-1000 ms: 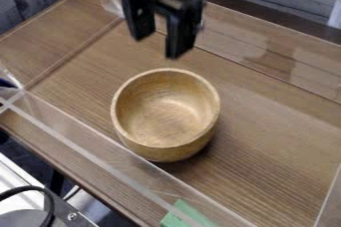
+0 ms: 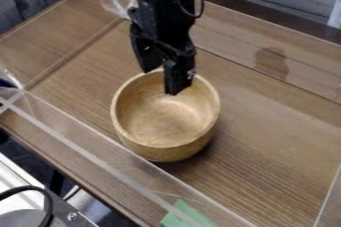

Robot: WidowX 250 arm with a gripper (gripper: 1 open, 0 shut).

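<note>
A tan round bowl sits in the middle of the wooden table. My black gripper hangs low over the back part of the bowl, tilted, with its tip just above the bowl's opening. The bowl looks empty where visible. The fingers are small and dark, and their stance is hard to make out.
A clear plastic barrier runs along the left and front edges. A green piece lies at the front. A cable and a white object are at the lower left. The table right of the bowl is clear.
My gripper has come down and forward from the back of the table to over the bowl. The bowl has stayed in place.
</note>
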